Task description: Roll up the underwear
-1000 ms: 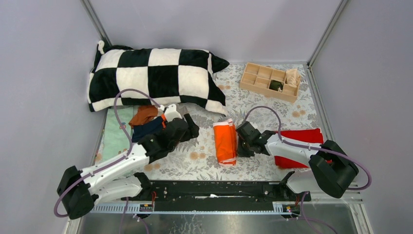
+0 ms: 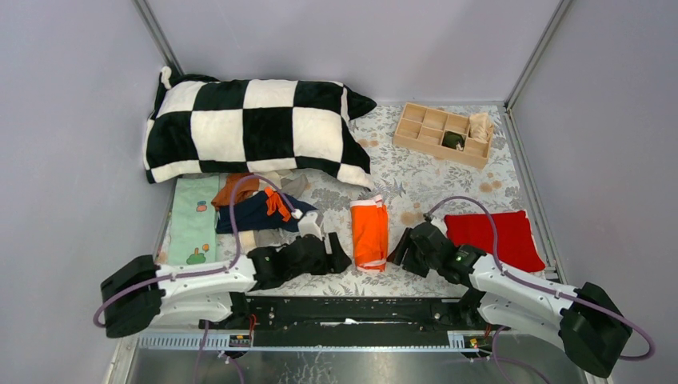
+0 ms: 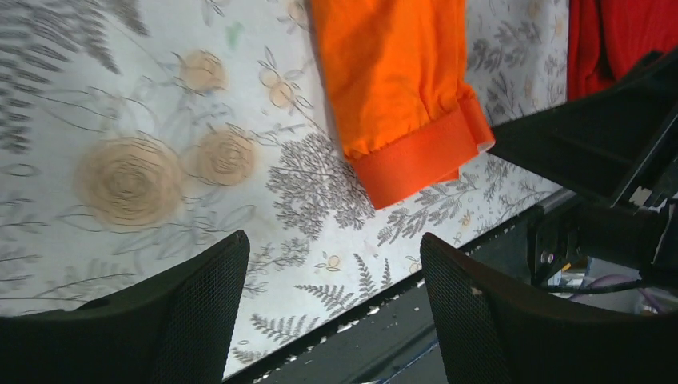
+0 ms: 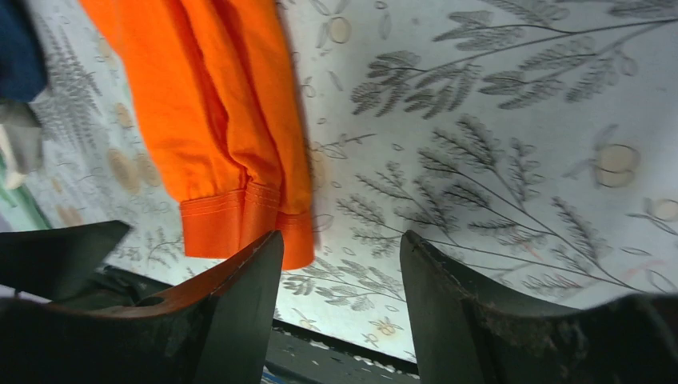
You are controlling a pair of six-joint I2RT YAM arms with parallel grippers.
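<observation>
The orange underwear [image 2: 368,232] lies folded lengthwise into a narrow strip on the floral mat, its waistband end toward the front edge. My left gripper [image 2: 336,253] is just left of that near end, low over the mat; in its wrist view the band [image 3: 408,164] is beyond the parted fingers, which hold nothing. My right gripper [image 2: 400,253] sits just right of the same end, fingers apart and empty, the left one close by the band [image 4: 212,224].
A checkered pillow [image 2: 244,132] fills the back left above piled clothes [image 2: 256,210] and a green cloth [image 2: 193,220]. A wooden divider box [image 2: 424,128] stands back right; a red cloth [image 2: 500,240] lies at right.
My left gripper has come down toward the front and right, beside the underwear's near end. My right arm has shifted toward the front, its gripper lower beside the strip.
</observation>
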